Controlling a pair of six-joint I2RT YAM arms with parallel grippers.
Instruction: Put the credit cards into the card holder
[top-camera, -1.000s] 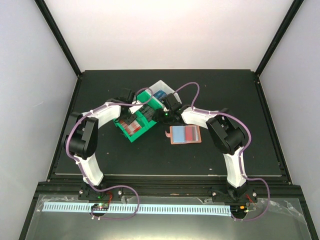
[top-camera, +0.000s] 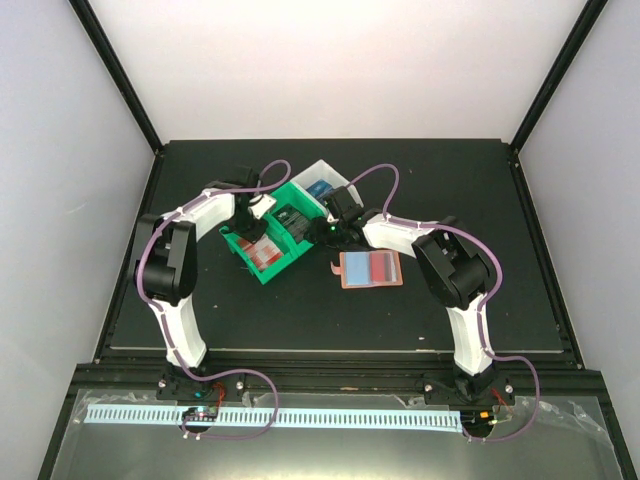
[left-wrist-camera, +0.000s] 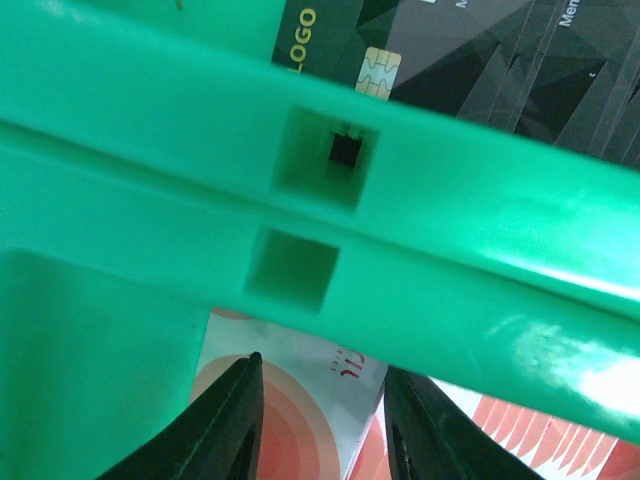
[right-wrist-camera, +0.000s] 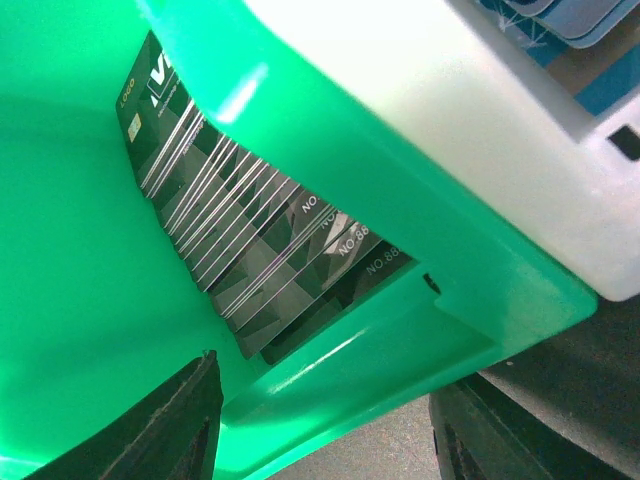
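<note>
In the top view, the card holder (top-camera: 337, 268), pinkish-orange with blue and red cards in it, lies flat on the table. The green box (top-camera: 272, 277) stands to its left. My left gripper reaches into the box's near compartment, over a card with red circles (left-wrist-camera: 290, 420); its fingers are apart, and whether they grip that card cannot be made out. Dark cards (right-wrist-camera: 270, 230) fill the middle compartment. My right gripper is partly open, one finger on each side of the box's green wall, with a gap visible at the fingers.
A white box (top-camera: 345, 180) with blue cards stands against the green box's far side. Red-striped cards (left-wrist-camera: 540, 430) lie beside the circled card. The table to the right and front is clear.
My left gripper has shifted slightly left over the green box, its purple cable swinging with it. The right arm, both boxes and the card holder look unmoved.
</note>
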